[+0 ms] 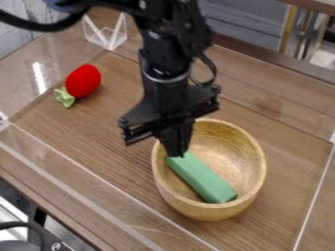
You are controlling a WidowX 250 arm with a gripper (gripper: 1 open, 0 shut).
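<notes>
The black gripper [167, 132] hangs over the middle of the wooden table, just above the upper left rim of a tan bowl [246, 157]. Nothing shows between its fingers, which look shut, though their tips are hard to make out. A green bar [199, 178] lies slanted inside the bowl.
A red object [82, 80] and a small green item [65, 97] lie at the back left. A clear plastic stand [108, 32] stands at the top left. The table [92, 167] is clear at front left and back right.
</notes>
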